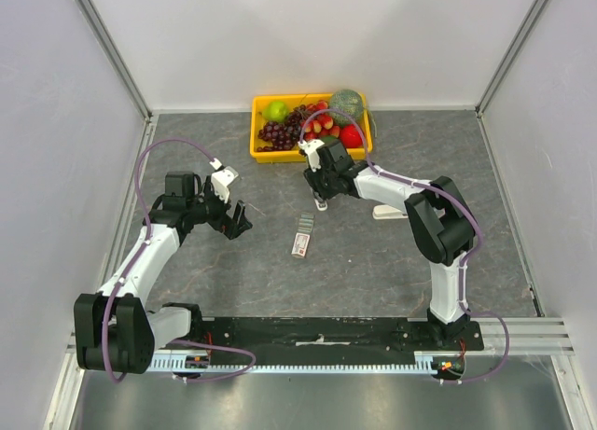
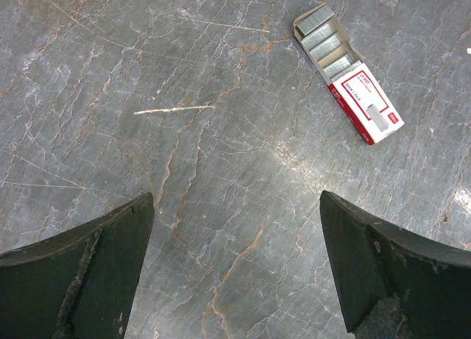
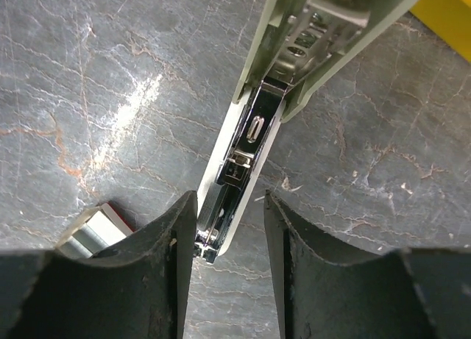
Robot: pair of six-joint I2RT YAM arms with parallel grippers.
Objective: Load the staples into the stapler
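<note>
An opened stapler [image 3: 252,129] lies on the grey table below my right gripper, its cover raised and its shiny metal magazine exposed. That gripper's fingers are part open, straddling the lower end of the magazine; whether they touch it I cannot tell. In the left wrist view an open box of staples [image 2: 364,104] shows several staple strips; it lies just below the stapler in the top view. My left gripper [image 1: 238,223] hangs open and empty over the table, left of the box.
A yellow crate [image 1: 266,155] of fruit stands at the back, behind the stapler. A pale long object [image 1: 390,212] lies to the right, partly beside the right arm. The front middle of the table is clear.
</note>
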